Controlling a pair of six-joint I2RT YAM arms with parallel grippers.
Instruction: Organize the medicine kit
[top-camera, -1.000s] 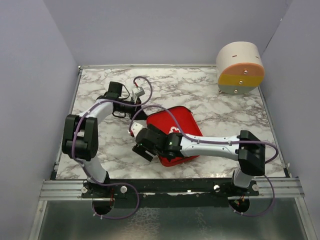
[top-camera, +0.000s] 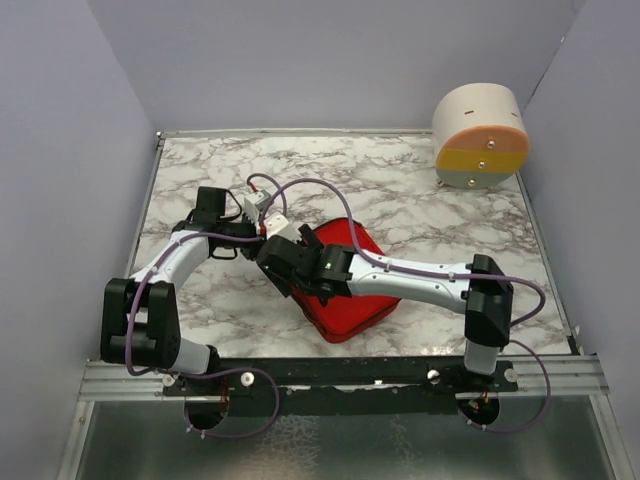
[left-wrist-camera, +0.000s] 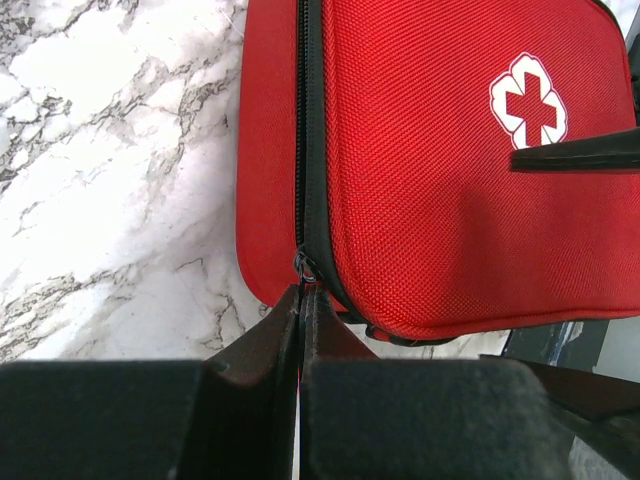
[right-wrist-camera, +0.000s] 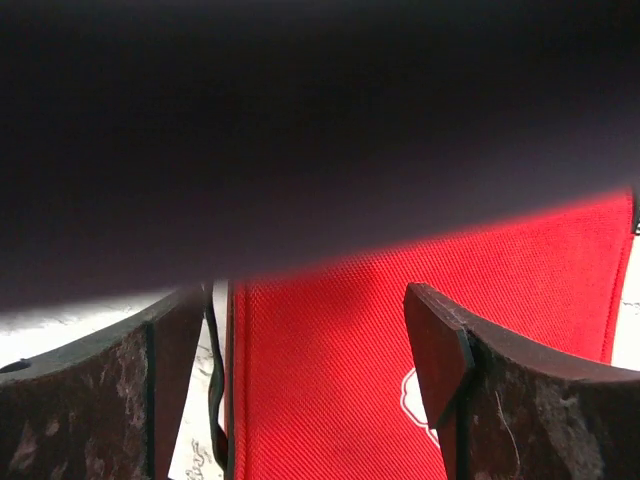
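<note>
The red medicine kit (top-camera: 355, 310) lies on the marble table, largely covered by my right arm in the top view. In the left wrist view its zipper edge runs down to my left gripper, shut at the zipper pull (left-wrist-camera: 305, 266); whether the pull is between the tips is unclear. My right gripper is part open over the kit (right-wrist-camera: 510, 280), fingers either side of its edge strip. A dark arm part blurs the upper right wrist view.
A white rounded cabinet (top-camera: 480, 150) with coloured drawers stands at the back right. The marble table (top-camera: 460, 220) is clear around it and at the back.
My left gripper has moved left and toward the table's front. My right gripper has moved up and back from the kit's front, uncovering more of that part.
</note>
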